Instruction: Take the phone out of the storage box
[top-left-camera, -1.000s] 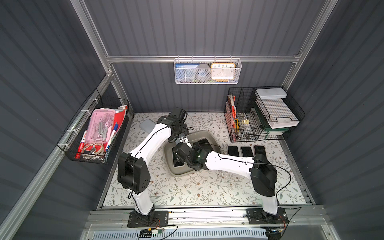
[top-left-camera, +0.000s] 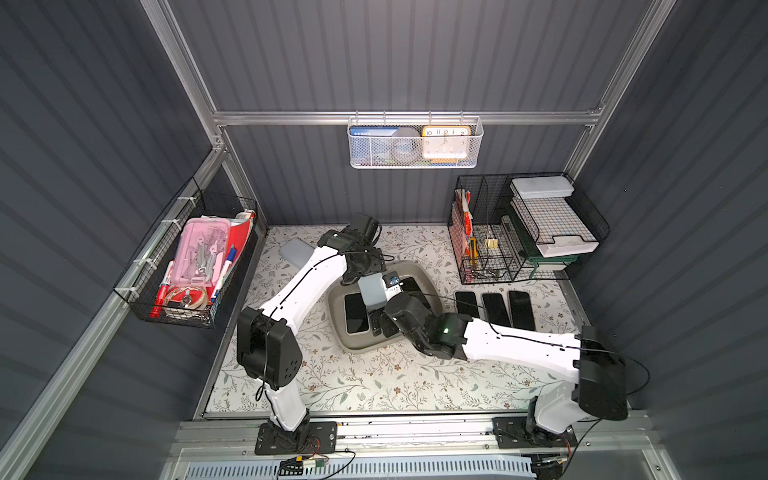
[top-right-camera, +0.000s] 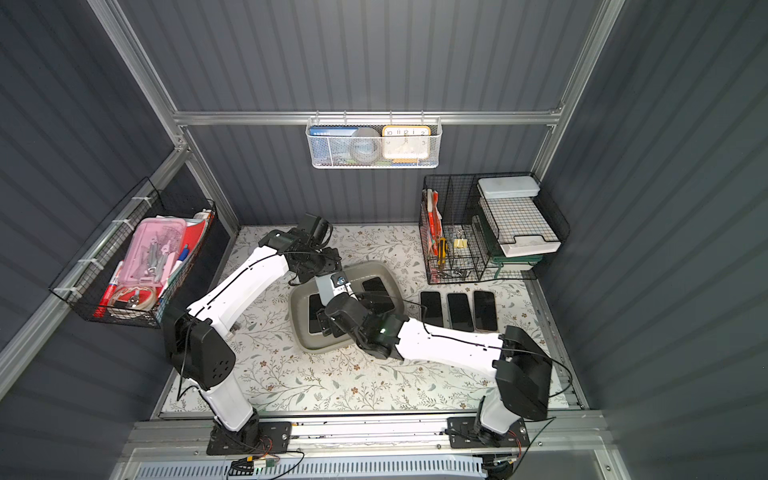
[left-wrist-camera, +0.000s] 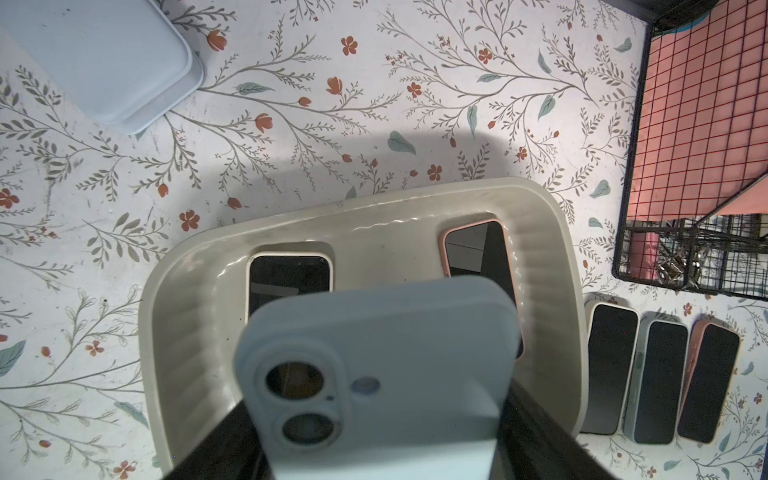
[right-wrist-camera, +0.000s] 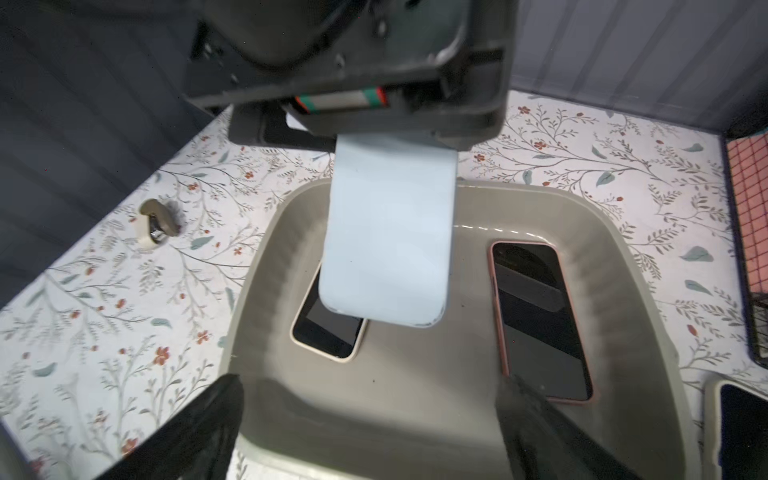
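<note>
A light blue phone (left-wrist-camera: 392, 336) is held up over the beige storage box (left-wrist-camera: 168, 320) by my left gripper (top-left-camera: 364, 272), its camera bump showing in the left wrist view and its flat back (right-wrist-camera: 388, 232) in the right wrist view. Two dark-screened phones lie in the box: a white-rimmed one (right-wrist-camera: 328, 324) at left and a pink-rimmed one (right-wrist-camera: 540, 320) at right. My right gripper stands open below the held phone, its blurred fingers over the box, nothing between them.
Three phones (left-wrist-camera: 664, 376) lie in a row right of the box. A wire rack (top-left-camera: 512, 240) stands at the back right. A pale blue lid-like item (left-wrist-camera: 104, 56) lies behind the box. The table front is clear.
My right gripper and arm have moved right and toward the front, uncovering more of the light blue phone. My left arm is nearly still.
</note>
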